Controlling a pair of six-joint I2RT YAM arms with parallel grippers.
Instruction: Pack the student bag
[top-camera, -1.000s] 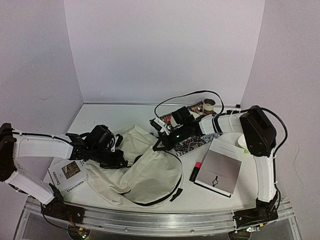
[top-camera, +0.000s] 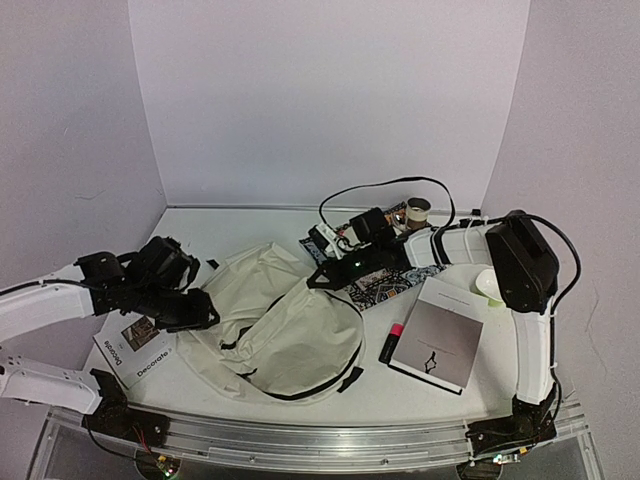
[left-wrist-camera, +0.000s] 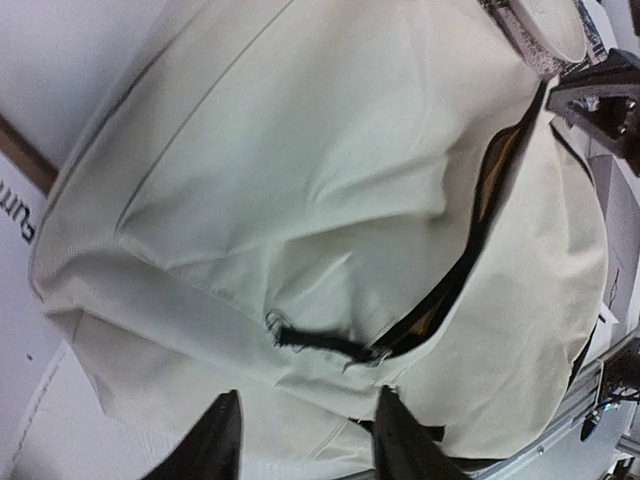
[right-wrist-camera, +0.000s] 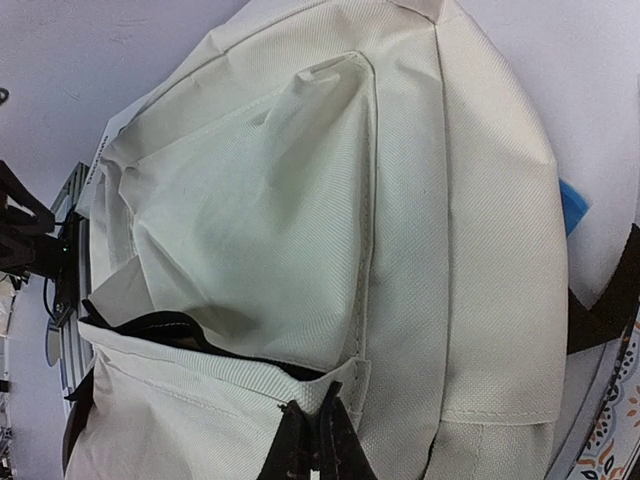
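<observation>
The cream fabric bag (top-camera: 300, 345) lies flat at the middle of the table, its dark-edged zip opening partly gaping. My right gripper is shut on the cloth at one end of that opening. Over the bag's left side hangs my left gripper (top-camera: 212, 315); in the left wrist view its fingers (left-wrist-camera: 213, 440) stand apart with nothing between them. A black zip pull (left-wrist-camera: 325, 342) shows at the near end of the slit. To the right lie a grey-covered book (top-camera: 437, 345) and a black marker with a pink cap (top-camera: 390, 344).
A white "Decorate" book (top-camera: 135, 348) lies at the left, partly beneath the left arm. Behind the right arm are a patterned cloth item (top-camera: 385, 290) and a cup (top-camera: 417, 210). A pale green-rimmed dish (top-camera: 489, 285) sits at the right. The back left of the table is clear.
My left gripper has drawn back leftward across the bag. The right gripper has shifted slightly up and right, and the bag's opening lies in a changed shape.
</observation>
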